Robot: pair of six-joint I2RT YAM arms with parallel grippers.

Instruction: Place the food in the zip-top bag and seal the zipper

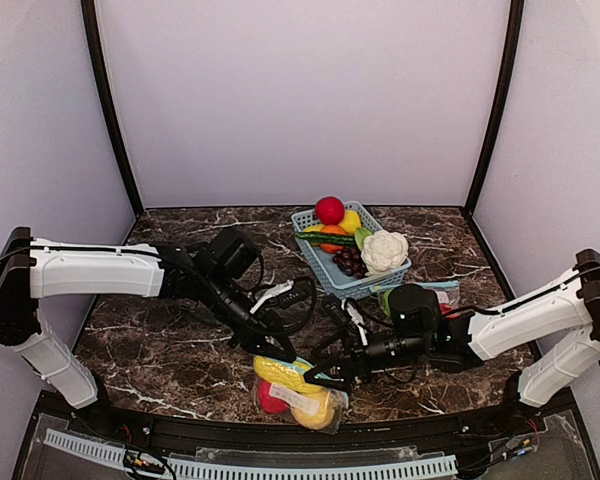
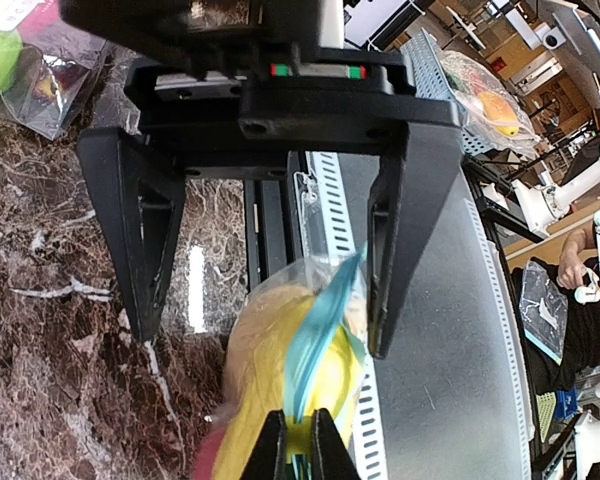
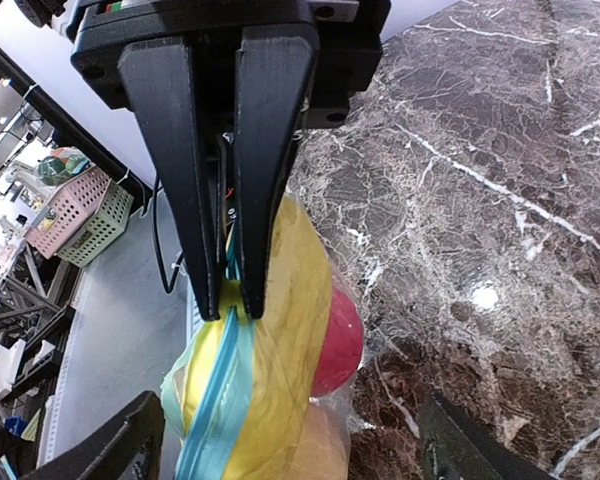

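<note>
A clear zip bag (image 1: 300, 402) lies at the table's front, holding yellow food (image 3: 285, 360), a red round item (image 3: 337, 340) and a round yellowish item (image 1: 313, 410). Its blue zipper strip (image 2: 320, 315) runs along the top. My left gripper is shut on the bag's zipper edge, seen at the bottom of the left wrist view and the top of the right wrist view. My right gripper (image 1: 329, 373) is open just to the right of it, its fingers low beside the strip at the bag's right part.
A blue basket (image 1: 330, 270) with fruit, a cucumber, grapes and a cauliflower stands behind the grippers. Another bag (image 1: 440, 297) lies right of it, partly hidden by my right arm. The left of the marble table (image 1: 140, 350) is clear.
</note>
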